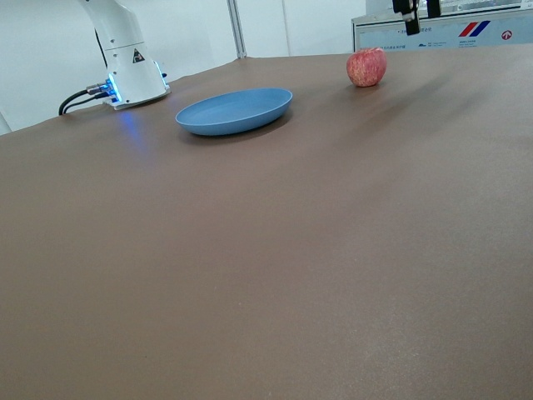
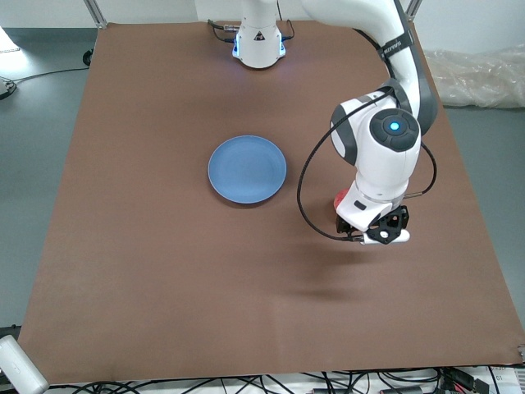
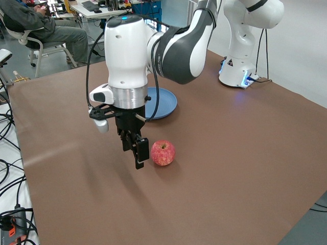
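A red apple (image 1: 366, 67) (image 3: 163, 152) rests on the brown table; in the left view only a sliver of it (image 2: 340, 197) shows behind my wrist. My black gripper (image 3: 139, 155) hangs just beside the apple, its tips also at the top edge of the top view (image 1: 420, 18); whether it is open or shut is unclear. A blue plate (image 2: 247, 169) (image 1: 234, 107) lies apart from the apple, partly hidden by my arm in the right view.
My white arm base (image 2: 258, 41) stands at the back of the table (image 2: 164, 287). Cables and a white cylinder (image 2: 20, 365) lie along the near edge in the left view. Much of the table is clear.
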